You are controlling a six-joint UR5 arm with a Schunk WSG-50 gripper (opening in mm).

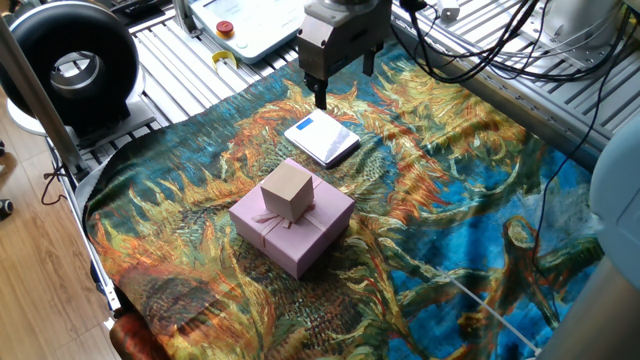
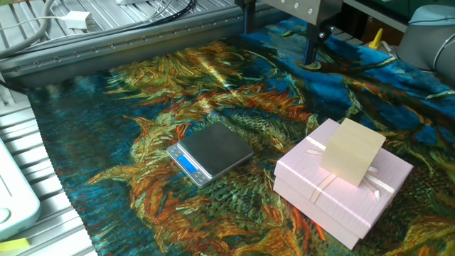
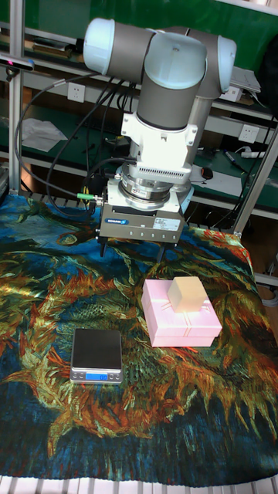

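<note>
A wooden cube (image 1: 287,192) rests on top of a pink gift box (image 1: 312,241) with a ribbon bow. Beside the box lies a small digital scale (image 2: 215,150), its dark plate (image 3: 97,348) bare and its blue display lit. Above the cloth hangs my gripper (image 3: 131,249), on the robot-base side of both the scale and the box. Its two fingers (image 2: 311,51) are spread wide, with nothing visible between them. The gripper (image 1: 345,82) touches neither box nor cube.
A patterned, sunflower-like cloth (image 3: 123,428) covers the table, with wide clear areas around the box and scale. Black cables (image 1: 470,70) loop at the back. A control panel with a red button (image 1: 225,29) and a black ring-shaped object (image 1: 115,60) stand beyond the cloth's edge.
</note>
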